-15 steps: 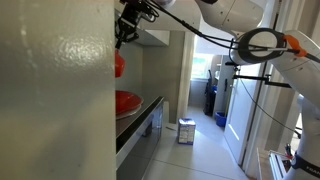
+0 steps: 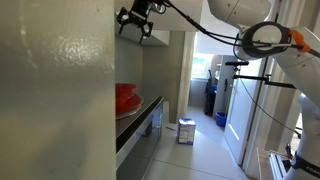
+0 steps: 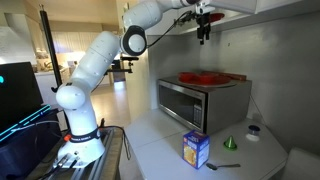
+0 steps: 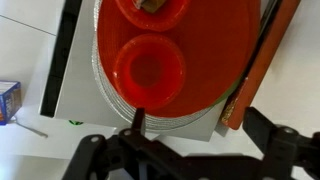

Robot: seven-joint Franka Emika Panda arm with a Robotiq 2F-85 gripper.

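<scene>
My gripper (image 3: 201, 32) is open and hangs high above the microwave (image 3: 180, 103), with nothing between its fingers. In the wrist view, a red bowl (image 4: 149, 72) lies beyond the gripper on a large red-orange round surface. Part of a second red bowl (image 4: 172, 16) shows at the upper edge, with something brown in it. From the side, the red bowls (image 3: 206, 78) sit on top of the microwave, well below the fingertips. In the other exterior view the red bowls (image 2: 126, 98) are partly hidden by the pale panel, with the gripper (image 2: 131, 20) above.
On the counter, a blue-and-white box (image 3: 196, 149) stands before the microwave. A dark spoon (image 3: 223, 166), a green cone (image 3: 229, 143) and a small lidded jar (image 3: 253, 131) are to its right. Overhead, a white cabinet (image 3: 255, 18) runs close to the arm.
One second ago a red bowl was up just below the gripper. About a second ago one red bowl was up above the other red ware. The gripper has since risen, clear of it.
</scene>
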